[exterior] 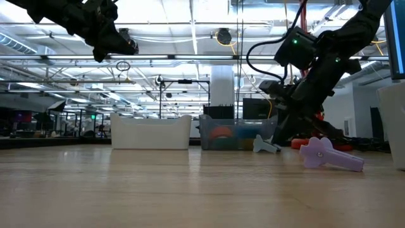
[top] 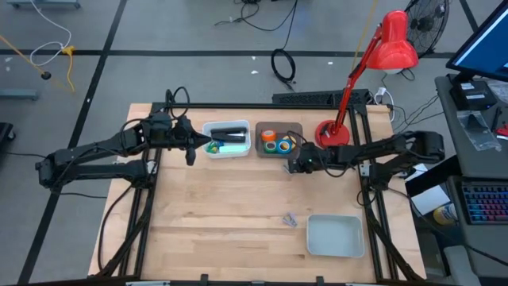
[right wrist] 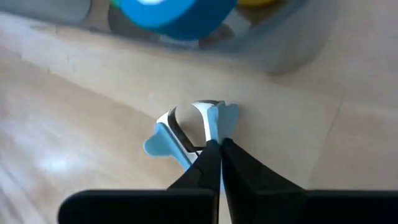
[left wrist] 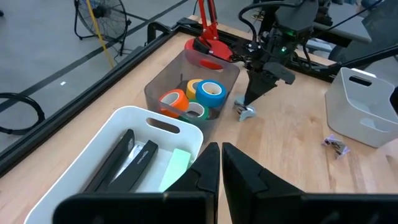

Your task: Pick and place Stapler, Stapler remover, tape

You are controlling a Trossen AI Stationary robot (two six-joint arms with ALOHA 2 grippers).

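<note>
A light-blue staple remover (right wrist: 163,142) lies on the table in front of the grey bin, its metal fingers spread. My right gripper is shut above it, fingertips together with nothing visible between them and overlapping the remover's lower part in the right wrist view. A second, purple staple remover (top: 290,219) rests on the open tabletop. Rolls of tape, among them a blue roll (left wrist: 211,93) and an orange roll (left wrist: 174,101), sit in the grey bin (left wrist: 163,76). Black staplers (left wrist: 134,167) lie in the white bin (left wrist: 59,190). Over that bin's left side, my left gripper is shut and empty.
An empty light-grey bin (top: 335,236) stands at the front right of the table. Behind the right arm is the red lamp (top: 332,133), its base close to the grey bin. The left and central tabletop (top: 214,214) is clear.
</note>
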